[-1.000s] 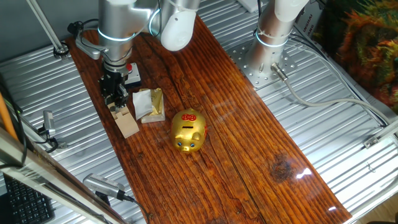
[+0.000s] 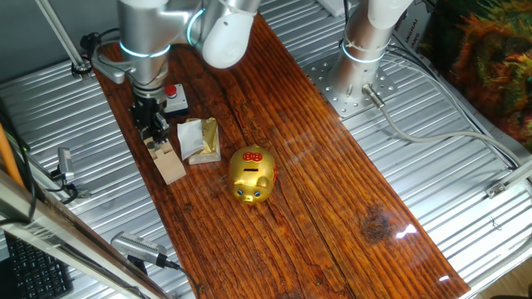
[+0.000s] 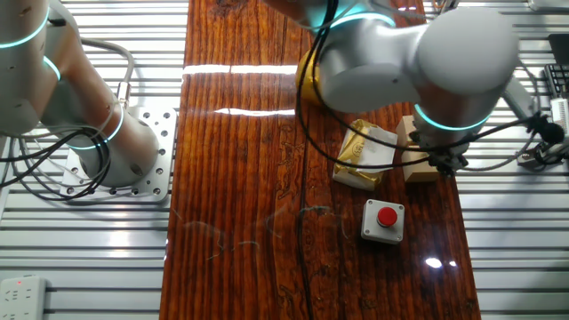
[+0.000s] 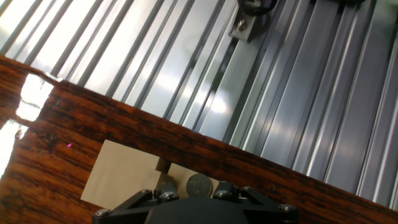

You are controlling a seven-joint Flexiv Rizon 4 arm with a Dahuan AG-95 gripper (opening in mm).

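A round grey coin [image 4: 199, 185] shows face-on at the bottom of the wrist view, against a beige box [image 4: 127, 175]. My gripper has its dark fingertips on either side of the coin, close to its rim. Whether they press on it cannot be told. In exterior view 1 the gripper [image 2: 153, 133] is low over the far end of the same box [image 2: 169, 164]. A golden pig-shaped bank [image 2: 253, 174] with a dark slot on its back stands to the right. In exterior view 2 the arm hides much of the box and bank.
Between box and bank sits a gold-and-white packet [image 2: 199, 139]. A red-topped button box [image 2: 175, 100] is close behind the gripper. The wooden table's [image 2: 332, 191] edge runs just beside the beige box, with ribbed metal beyond. Open tabletop lies to the bank's right.
The arm above the gripper has shifted and leaned a little to the left in exterior view 1. Around the box, the gripper's tip stays in nearly the same place. The bank and packet have not moved.
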